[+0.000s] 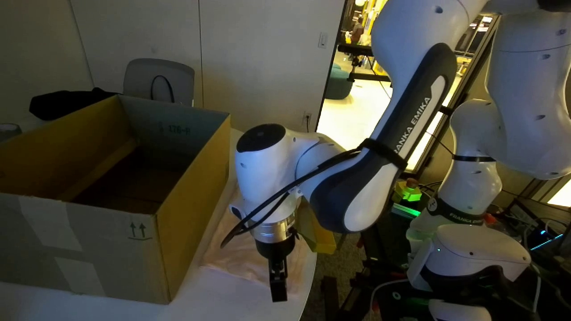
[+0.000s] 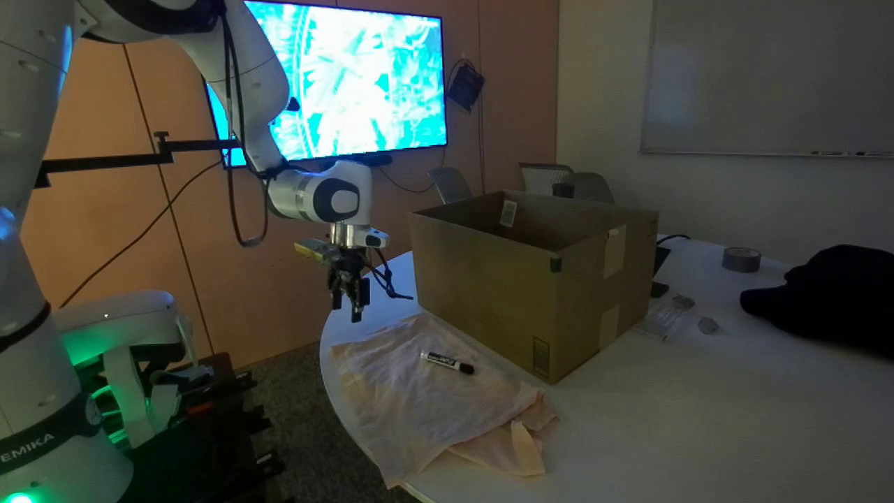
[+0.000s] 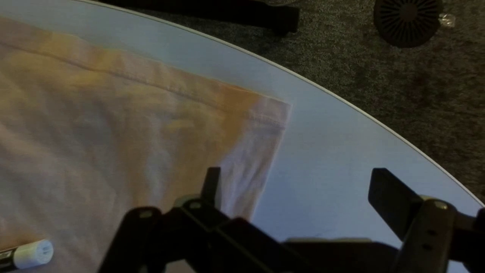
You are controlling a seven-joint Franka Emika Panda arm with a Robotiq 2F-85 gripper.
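Note:
A peach cloth [image 2: 402, 402] lies spread on the white table, rumpled at one end. On it rests a black-and-white marker [image 2: 448, 362]; only its pale end [image 3: 34, 254] shows at the lower left of the wrist view, and the arm hides it in exterior view 1. My gripper [image 2: 348, 310] hangs above the table near the cloth's edge, pointing down. In the wrist view its fingers [image 3: 393, 200] are wide apart, nothing between them, with a cloth corner and bare table visible below.
A large open cardboard box [image 2: 494, 293] stands beside the cloth. The curved table edge [image 3: 345, 102] runs close by, with dark carpet beyond. Farther along the table are a roll of tape [image 2: 742, 259] and a black garment [image 2: 830, 293]. Bare table lies in front of the box.

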